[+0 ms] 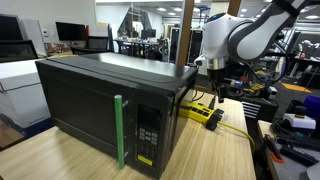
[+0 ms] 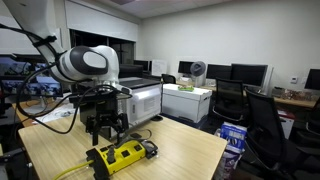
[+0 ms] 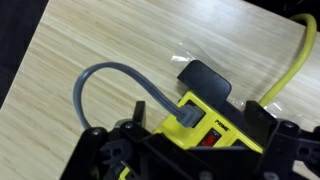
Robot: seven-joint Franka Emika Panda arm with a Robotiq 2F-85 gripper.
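Note:
A yellow power strip (image 3: 225, 127) lies on the wooden table, its black end (image 3: 204, 80) pointing up the wrist view. A grey plug (image 3: 188, 115) sits at the strip's near socket end, and its grey cable (image 3: 112, 66) loops off to the left. My gripper stands open above the strip, with the plug between its spread fingers in that view; contact cannot be made out. From the side, the gripper (image 1: 216, 93) hangs over the strip (image 1: 196, 112), right of the black microwave (image 1: 90, 105). The other exterior view has the gripper (image 2: 107, 128) close above the strip (image 2: 124, 157).
A yellow cord (image 3: 295, 68) runs from the strip across the table. The microwave, with a green strip (image 1: 119, 130) on its front, blocks the left side. Bare table (image 2: 185, 145) lies right of the strip in the second exterior view.

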